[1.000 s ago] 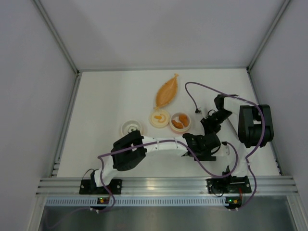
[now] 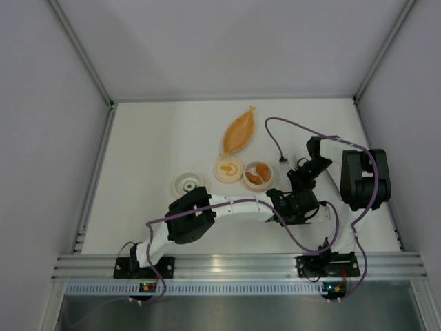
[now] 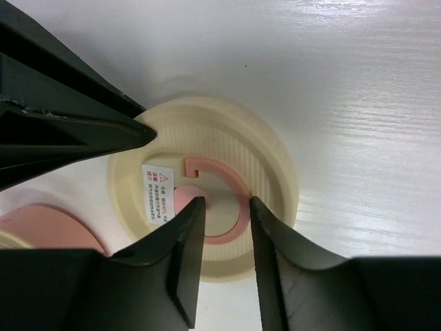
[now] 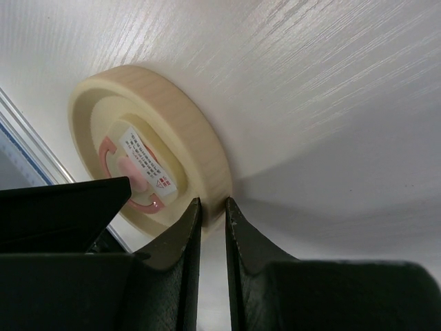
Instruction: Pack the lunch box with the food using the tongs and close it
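Note:
A round cream lid (image 3: 275, 172) with a pink curved handle (image 3: 238, 183) and a white label fills the middle of the left wrist view. My right gripper is shut on the lid's rim; the lid (image 4: 186, 117) stands tilted in the right wrist view. Over the handle side of the lid, my left gripper is part open, its fingertips apart; whether they touch the handle cannot be told. From above, the arms largely hide the lid. A bowl (image 2: 247, 180) with brown food pieces sits left of the grippers.
Left of the bowl are a pale round dish (image 2: 227, 178) with yellow pieces and a white round container (image 2: 176, 187). An orange leaf-shaped piece (image 2: 238, 132) lies behind them. A pink round thing (image 3: 52, 224) shows partly in the left wrist view. The table's left side is clear.
My left arm has shifted slightly to the right and forward over the last second. The right arm and the dishes look unmoved.

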